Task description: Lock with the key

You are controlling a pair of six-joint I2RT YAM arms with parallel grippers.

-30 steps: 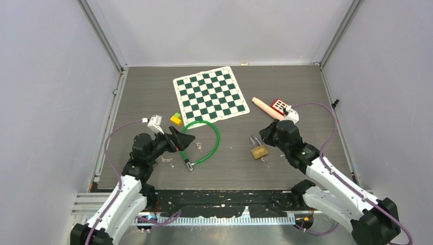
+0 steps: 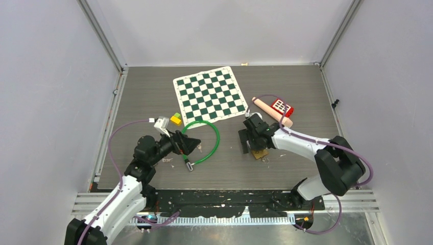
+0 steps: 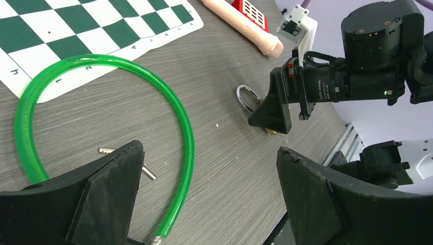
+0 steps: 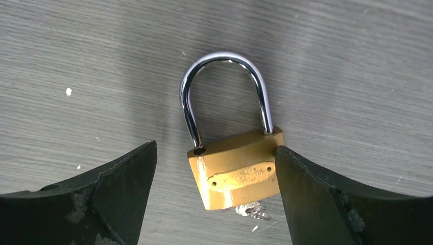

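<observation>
A brass padlock (image 4: 237,168) lies on the table in the right wrist view, its shiny shackle (image 4: 224,57) pointing away from my hand. One shackle leg stands at the edge of a dark hole; whether it is seated cannot be told. Small silver key-like metal (image 4: 250,209) shows at the padlock's lower edge. My right gripper (image 2: 248,142) is open above the padlock, with its right finger covering part of the body's side. Over the green hose end, my left gripper (image 2: 191,143) stands open and empty. Between its fingers, the left wrist view shows loose keys (image 3: 148,172) on the table.
A green hose (image 2: 217,135) curves beside the left gripper. Behind it are a chessboard sheet (image 2: 209,94) and a yellow block (image 2: 175,120). At the back right lie a pale roller (image 2: 268,109) and a red object (image 2: 282,107).
My right arm has swung left, bringing its gripper from the padlock's right side to over it. The left gripper has shifted slightly right.
</observation>
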